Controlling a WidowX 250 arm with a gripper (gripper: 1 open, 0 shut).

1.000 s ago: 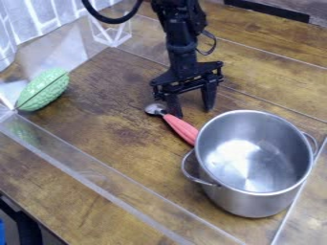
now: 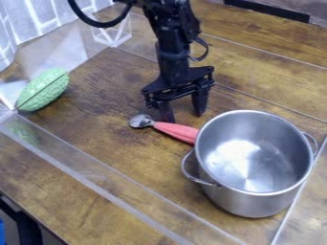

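The black robot arm (image 2: 173,57) hangs down from the top middle, and its gripper (image 2: 177,100) is low over the wooden table, its two dark fingers open. Just below it lies a scoop-like utensil with a metal head (image 2: 141,122) and a red handle (image 2: 174,129), the handle's far end reaching behind the steel pot (image 2: 250,196). The pot, empty, with two side handles, fills the lower right.
A green textured oval object (image 2: 44,88) lies at the left. Clear plastic edges run along the left and lower sides. The table behind and right of the gripper is free.
The utensil's metal head has shifted down and to the left, away from under the gripper. The arm has moved slightly, toward the front left.
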